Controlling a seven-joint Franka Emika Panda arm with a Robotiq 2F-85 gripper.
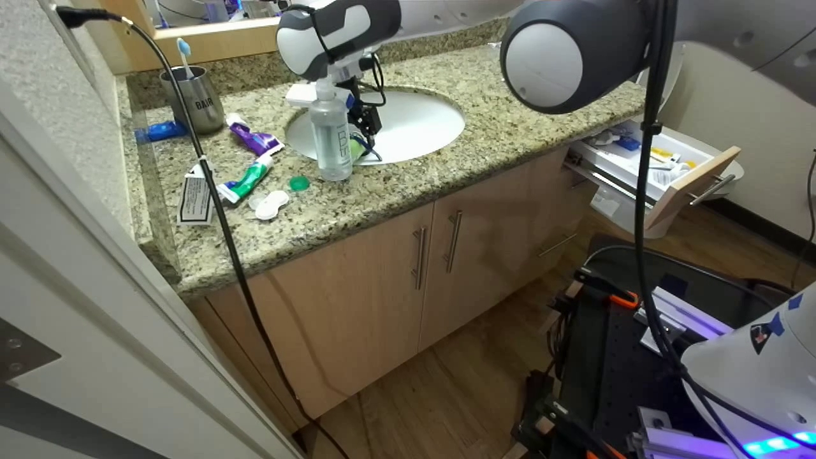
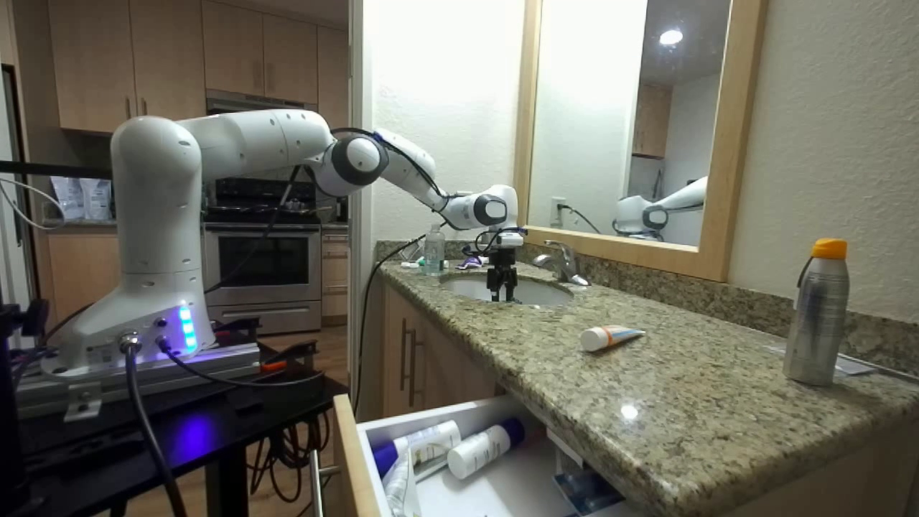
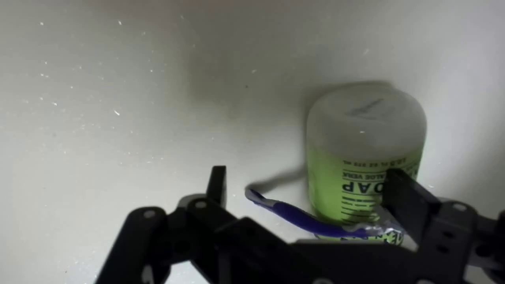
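Observation:
My gripper is open, low over the white sink basin. A soap bottle holding green liquid lies in the basin toward the right of the wrist view, and the right finger covers part of its label. Between the spread fingers runs a razor with a purple handle, one end across the bottle. Its far end is hidden behind the right finger. From outside, the gripper points straight down at the sink. Whether the fingers touch the bottle or razor cannot be told.
A clear pump bottle stands at the sink's front left edge, near the arm. Tubes and a metal cup occupy the left counter. The faucet rises behind the basin. An open drawer juts out at the counter's other end.

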